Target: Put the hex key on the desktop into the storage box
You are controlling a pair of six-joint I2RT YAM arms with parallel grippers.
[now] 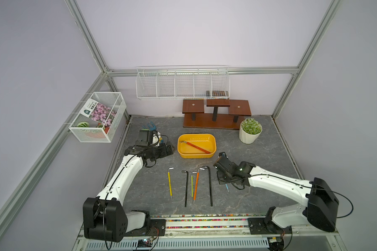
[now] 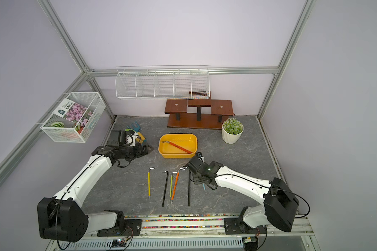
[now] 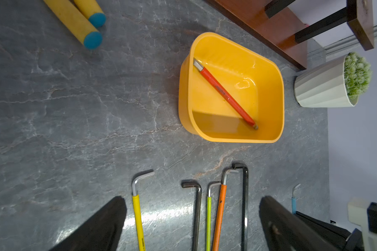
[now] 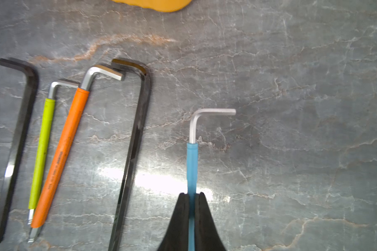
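In the right wrist view, a blue-handled hex key (image 4: 192,163) with a bent silver end runs between the fingers of my right gripper, which is shut on its handle. Whether the key is clear of the desk is hard to tell. A yellow storage box (image 3: 189,100) holds a red hex key (image 3: 227,95). Other hex keys lie on the desk in front of the box: yellow (image 3: 137,221), black (image 3: 197,217), lime (image 3: 208,221), orange (image 3: 219,217) and a second black one (image 3: 245,200). My left gripper is open above them, its blurred fingers wide apart.
A white plant pot (image 1: 249,137) stands at the back right, beside a brown wooden stand (image 1: 213,122). Tools with yellow handles (image 3: 71,21) lie left of the box. White wire baskets (image 1: 182,85) hang on the walls. The right desk is clear.
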